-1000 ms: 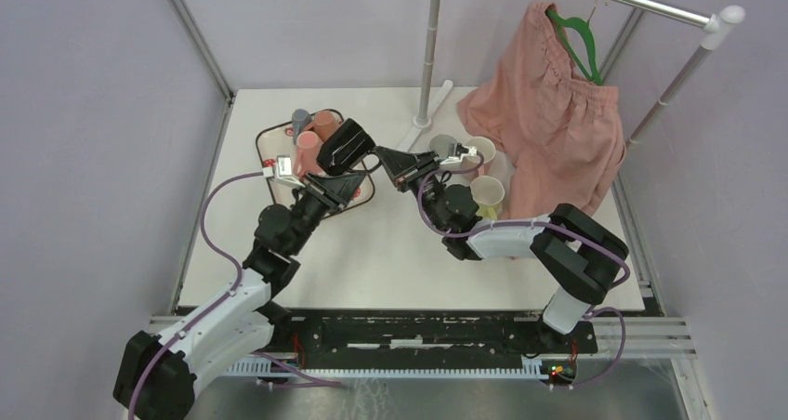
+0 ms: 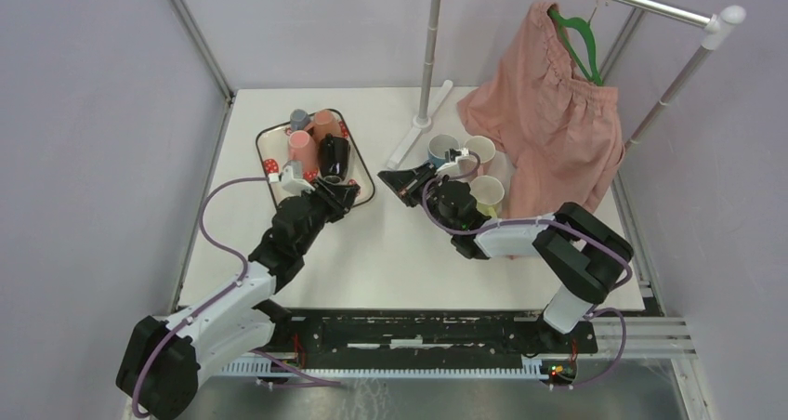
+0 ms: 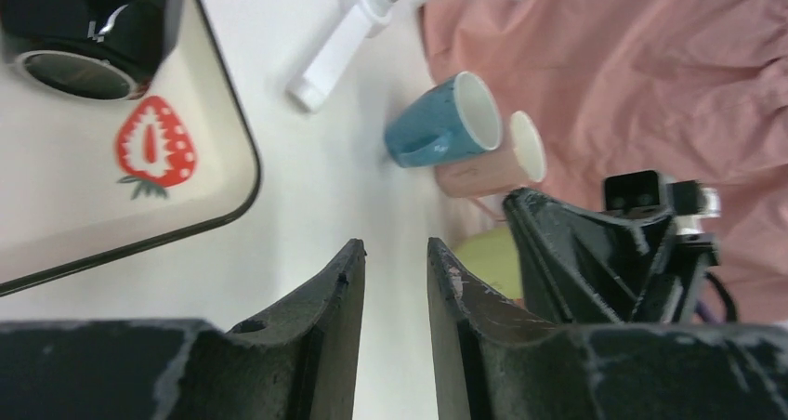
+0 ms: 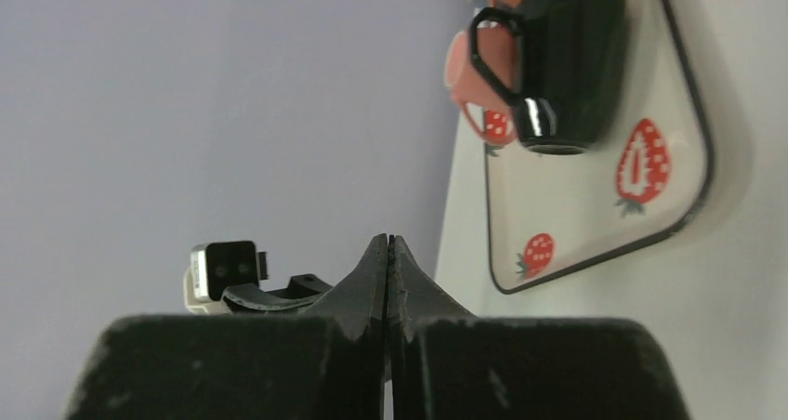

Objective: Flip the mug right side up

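A black mug (image 2: 332,155) lies on its side in the strawberry-patterned tray (image 2: 365,188) among pink and grey mugs; in the right wrist view the mug (image 4: 567,67) has its handle toward the pink mug (image 4: 476,67). My left gripper (image 2: 344,193) is at the tray's front edge near the mug; in its wrist view the fingers (image 3: 330,313) stand part open with bare table between them. My right gripper (image 2: 395,180) is just right of the tray, shut with nothing seen between its fingertips.
A teal mug (image 3: 427,123) and other mugs stand at the right beside pink shorts (image 2: 548,141) on a hanger. A rack foot (image 2: 409,137) lies behind them. The front middle of the table is clear.
The black mug, earlier raised and tilted between my grippers, now lies in the tray. My right gripper has shifted slightly right and down in the top view, away from it.
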